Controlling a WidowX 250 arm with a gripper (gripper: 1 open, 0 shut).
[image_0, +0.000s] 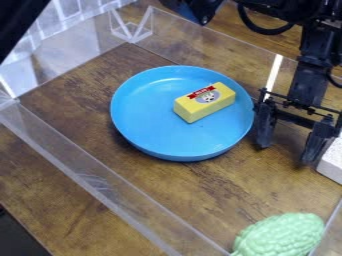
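A blue round plate (154, 120) rests on the wooden tray floor, holding a yellow box (205, 102) with a red label. To the right of the plate, the black gripper (291, 125) is low over the wood, its fingers spread open with nothing visible between them.
A green textured object (278, 234) lies at the bottom right. A white object (334, 172) is at the right edge beside the gripper. Clear walls edge the tray at top left and bottom left. Bare wood lies below and left of the plate.
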